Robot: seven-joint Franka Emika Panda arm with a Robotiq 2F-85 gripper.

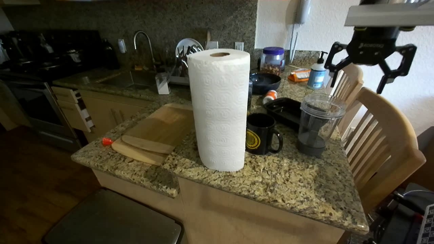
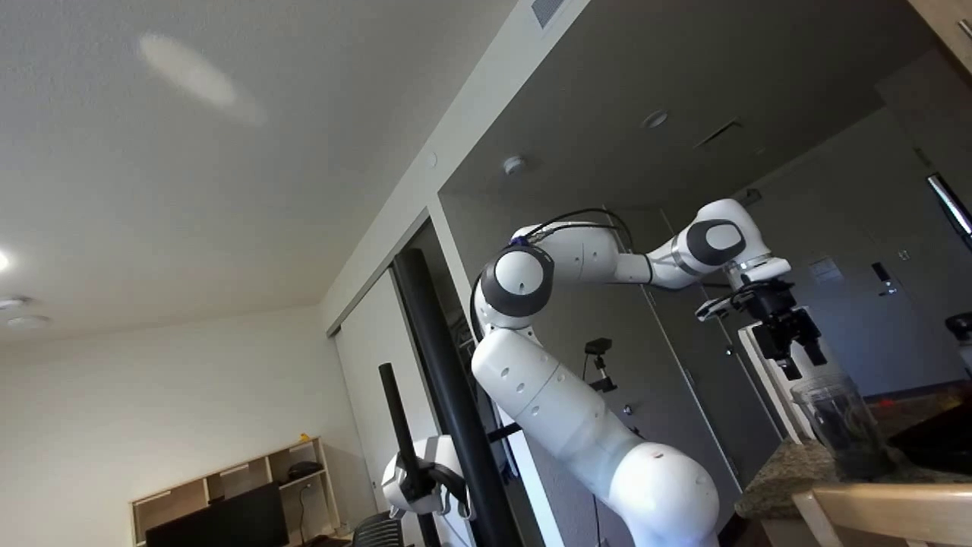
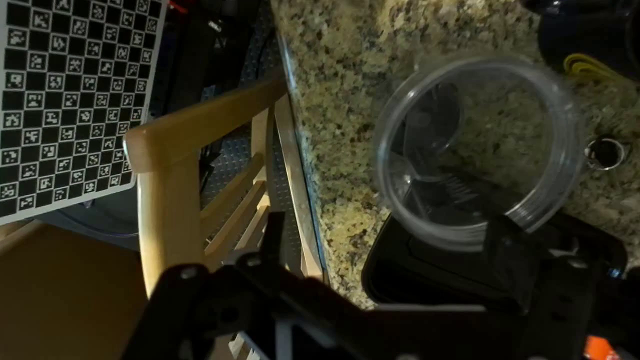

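Note:
My gripper (image 1: 357, 86) hangs in the air at the upper right of the first exterior view, fingers spread and nothing between them. Below it and to its left, a clear blender cup (image 1: 319, 124) with a dark base stands upright on the granite counter. Seen from the wrist, the round rim of the cup (image 3: 567, 153) lies ahead of the fingers, while the left fingertip (image 3: 273, 240) is over the chair side. Some dark shape shows inside the cup; what it is I cannot tell. The second exterior view has the gripper (image 2: 802, 365) above the cup (image 2: 834, 419), apart from it.
A paper towel roll (image 1: 219, 118) stands tall at the counter's front. Beside the cup are a black mug (image 1: 260, 134) and a black tray (image 1: 284, 112). Wooden chairs (image 1: 382, 138) line the right edge. The counter's front right corner (image 1: 317, 191) is bare.

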